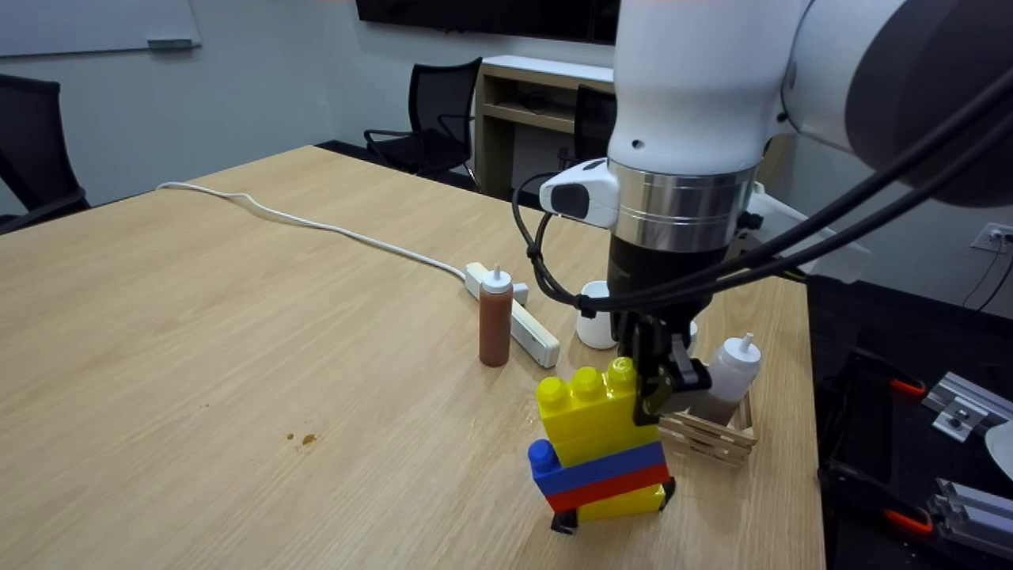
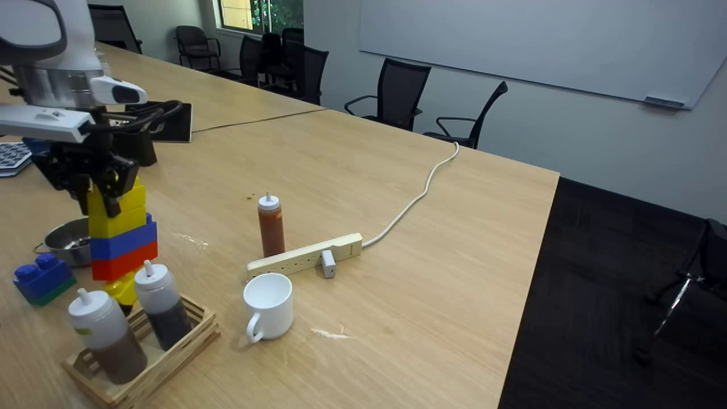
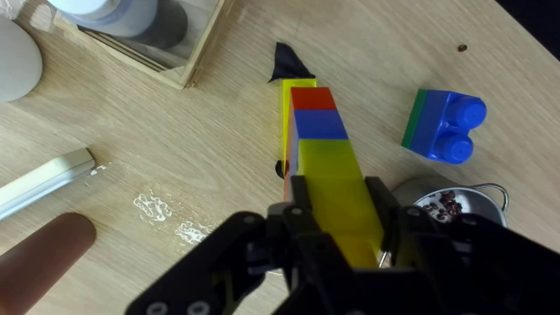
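Observation:
My gripper is shut on the yellow block (image 3: 331,162) at the top of a stack, one finger on either side. Beneath that block come a blue layer (image 1: 608,467) and a red layer (image 1: 612,488), all leaning together in exterior view 1. Directly below the red layer is a yellow base piece (image 1: 622,503) with black bits at its ends, down at the table. In the wrist view the base (image 3: 300,83) peeks out along one side of the stack. Whether red and base touch all along is hard to tell.
A wooden crate (image 2: 197,334) with two bottles stands close to the stack. Nearby are a blue-green block (image 2: 42,276), a metal cup (image 2: 71,238), a white mug (image 2: 269,307), a brown bottle (image 2: 271,228) and a power strip (image 2: 303,255). Much of the table is clear.

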